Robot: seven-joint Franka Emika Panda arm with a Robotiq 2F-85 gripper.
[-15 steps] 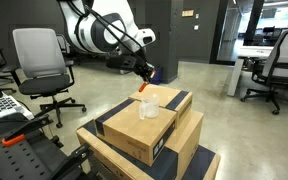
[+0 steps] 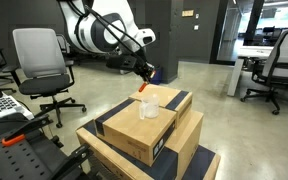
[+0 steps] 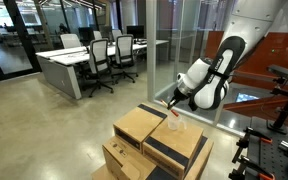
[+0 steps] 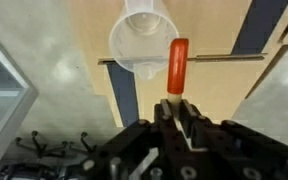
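Note:
An orange-red marker with a white end (image 4: 178,66) is held by my gripper, which is shut on its white part. The coloured end points away from the fingers. Close beside it in the wrist view is a clear, see-through cup (image 4: 142,38), open at the top. From exterior view 1, the marker (image 2: 142,87) hangs tilted just above and left of the cup (image 2: 149,106), which stands on a cardboard box. Exterior view 2 also shows the marker (image 3: 175,112) above the cup (image 3: 177,123), outside it as far as I can tell.
Several cardboard boxes (image 2: 134,130) with dark tape form the raised surface under the cup. A dark table (image 2: 19,155) lies at the near left, with office chairs (image 2: 42,62) beyond. Free floor (image 3: 54,130) stretches out around the boxes.

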